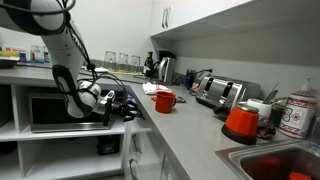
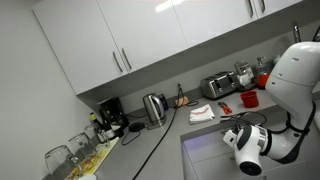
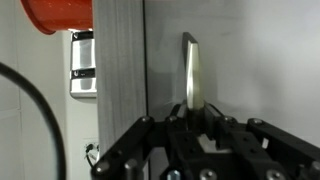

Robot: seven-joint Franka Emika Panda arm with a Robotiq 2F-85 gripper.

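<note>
Along a flat grey cabinet front (image 3: 245,60), a slim metal handle (image 3: 193,62) runs down into the grip of my gripper in the wrist view. The fingers are shut on this handle, and its lower end is hidden between them. From exterior view 1, my gripper (image 1: 128,112) reaches the cabinet fronts (image 1: 147,150) just below the counter edge; the contact is too small to make out there. Exterior view 2 has the white arm (image 2: 252,152) bent low in front of the counter.
A red mug (image 1: 165,101) stands near the counter edge, close above the gripper. Farther along are a toaster (image 1: 220,91), a red-and-black container (image 1: 241,122) and a sink (image 1: 275,160). Behind the arm, a microwave (image 1: 60,109) sits on a shelf.
</note>
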